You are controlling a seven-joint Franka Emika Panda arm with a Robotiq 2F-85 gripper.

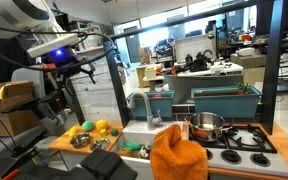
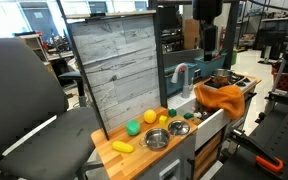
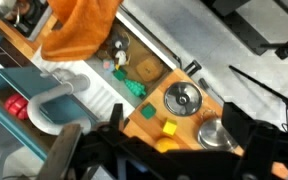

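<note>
My gripper is open, its dark fingers spread at the lower edge of the wrist view with nothing held between them. In exterior view 2 the gripper hangs high above the counter. Below it in the wrist view are a round metal lid or pan, a metal bowl, a yellow block and a green block. An orange towel drapes over the counter's front beside the sink. A yellow ball, a green ball and a yellow elongated item lie on the wooden counter.
Small green items lie in the sink, with a white faucet beside it. A metal pot stands on the stove. A grey panel rises behind the wooden counter. A black chair stands to the left.
</note>
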